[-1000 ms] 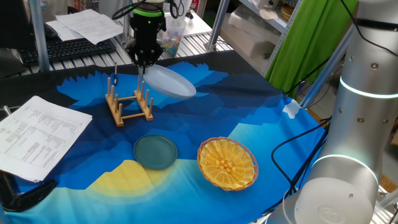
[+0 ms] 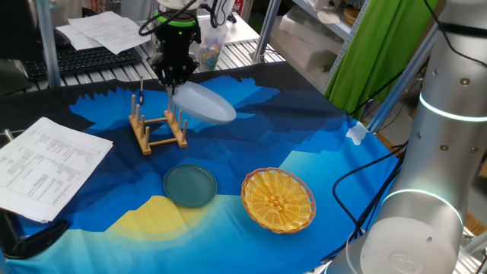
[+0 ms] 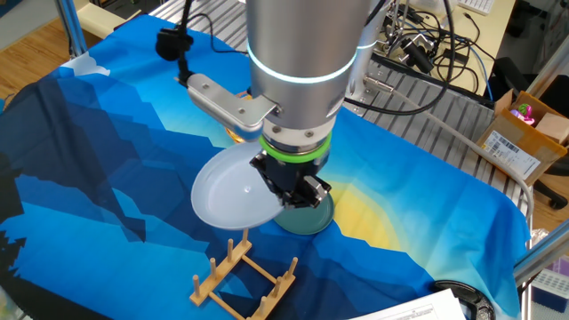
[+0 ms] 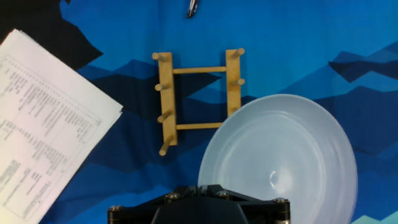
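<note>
A pale blue-white plate (image 2: 204, 103) hangs tilted in the air, its rim pinched in my gripper (image 2: 174, 85). In the wrist view the plate (image 4: 280, 155) spreads to the right of the fingertips, and my gripper is shut on its edge. The wooden rack (image 4: 166, 99) with upright pegs stands on the cloth, partly overlapped by the plate in that view. From the opposite side, the plate (image 3: 233, 188) appears above and behind the rack (image 3: 240, 267), apart from its pegs.
A dark green plate (image 2: 190, 186) and a woven basket (image 2: 278, 200) lie on the blue cloth in front of the rack. Printed sheets (image 2: 49, 169) cover the left side. A small dark pen-like object (image 4: 192, 7) lies beyond the rack.
My gripper and the plate have shifted slightly to the left in exterior view 1, toward the rack. The rack, green plate and basket have stayed put.
</note>
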